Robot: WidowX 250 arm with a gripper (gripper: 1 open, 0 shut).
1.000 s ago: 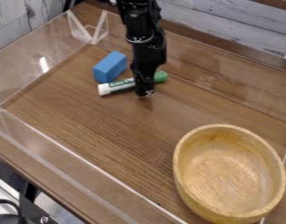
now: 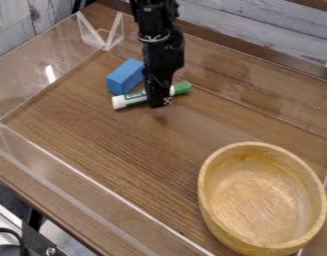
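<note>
My black gripper (image 2: 158, 98) is low over the table at the upper middle, right at a green and white cylinder (image 2: 130, 99) that lies on its side. Its fingers look shut; whether they touch the cylinder cannot be told, as they hide its middle. A blue block (image 2: 124, 75) lies just behind and left of the cylinder.
A yellow oval bowl (image 2: 263, 155) fills the lower right of the wooden table. The middle and lower left of the table are clear. A clear plastic object (image 2: 99, 32) stands at the back left.
The gripper has shifted slightly to the left along the green and white cylinder. The blue block and bowl have not visibly moved.
</note>
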